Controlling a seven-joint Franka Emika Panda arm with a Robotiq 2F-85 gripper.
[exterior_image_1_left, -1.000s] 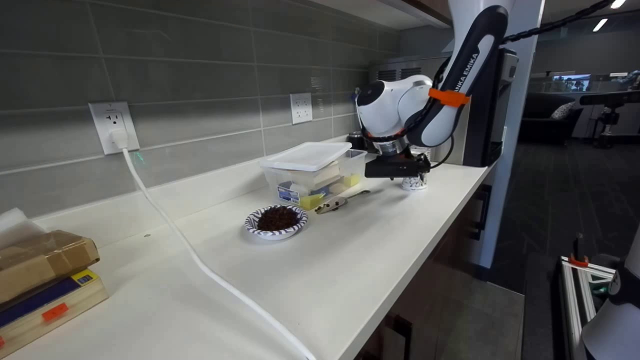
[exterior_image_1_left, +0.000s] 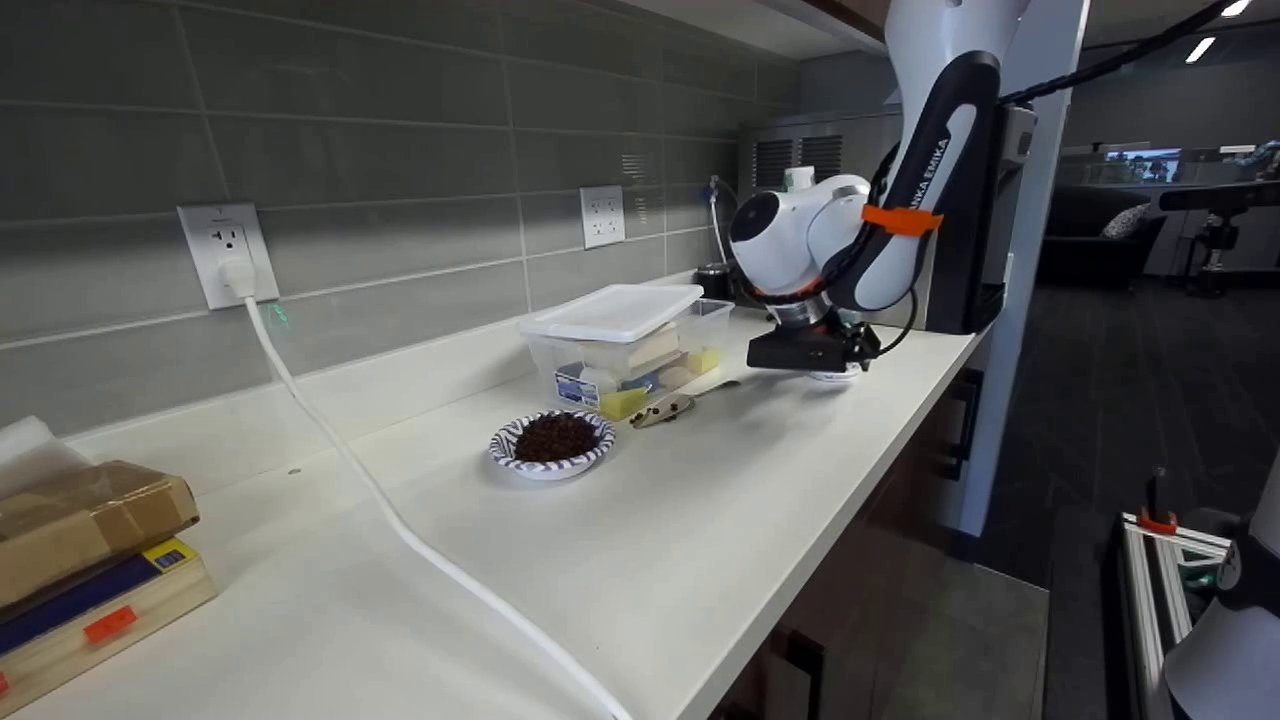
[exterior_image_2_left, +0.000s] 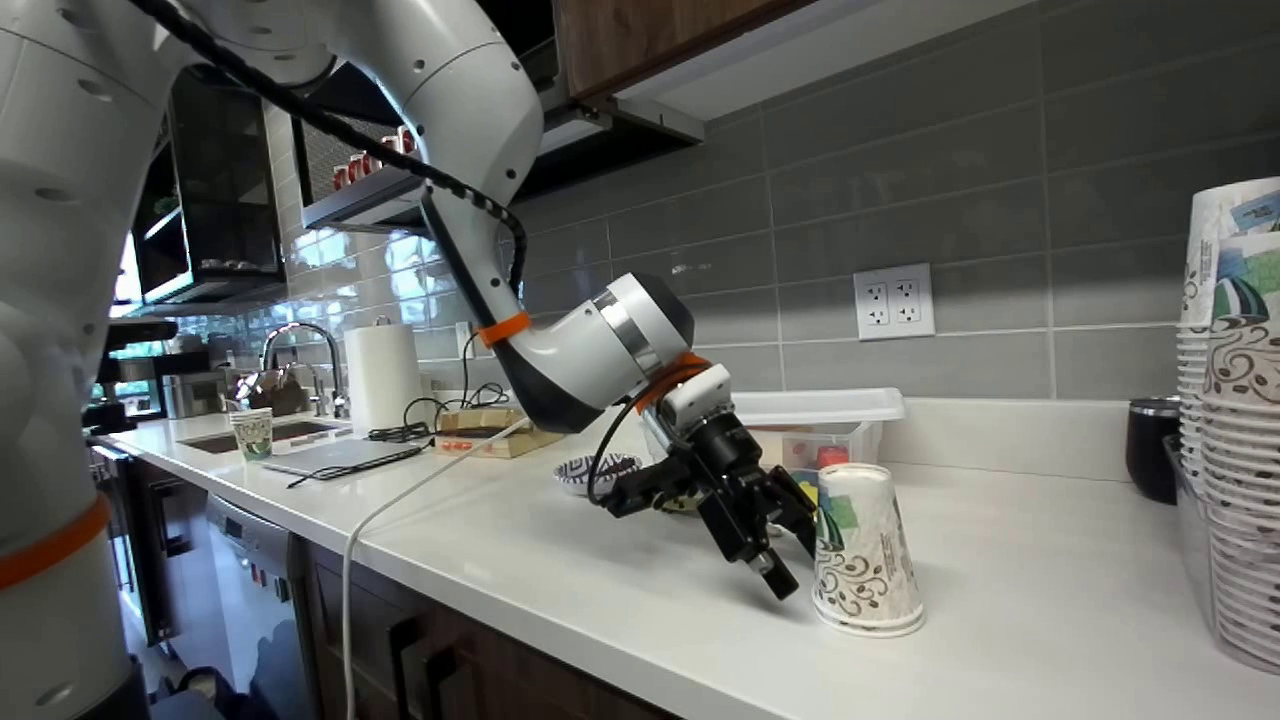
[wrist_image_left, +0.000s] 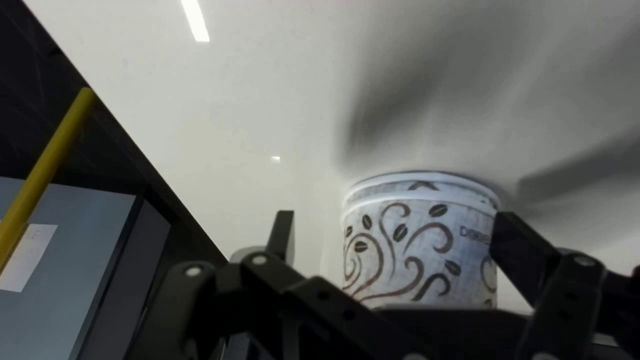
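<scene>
An upside-down paper cup (exterior_image_2_left: 869, 562) with a brown swirl print stands on the counter, its wide rim down. My gripper is open, tilted down at the cup. In the wrist view the cup's printed side (wrist_image_left: 414, 246) shows between the two fingers, the right one close to its wall or touching it; a gap shows on the left. The gripper body hides the cup's nearer end there. In exterior view 1 only the cup's lower edge (exterior_image_1_left: 836, 376) shows beneath the gripper.
A patterned bowl (exterior_image_1_left: 553, 469) of dark bits, a scoop-like utensil (exterior_image_1_left: 663, 410) and a clear lidded bin (exterior_image_1_left: 624, 348) lie nearby. Tall cup stacks (exterior_image_2_left: 1248, 480) stand at the right in exterior view 2. A white cable (exterior_image_1_left: 396, 516) crosses the counter, whose front is clear.
The arm has moved lower and slightly right in exterior view 1. More of the cup is now hidden behind the gripper.
</scene>
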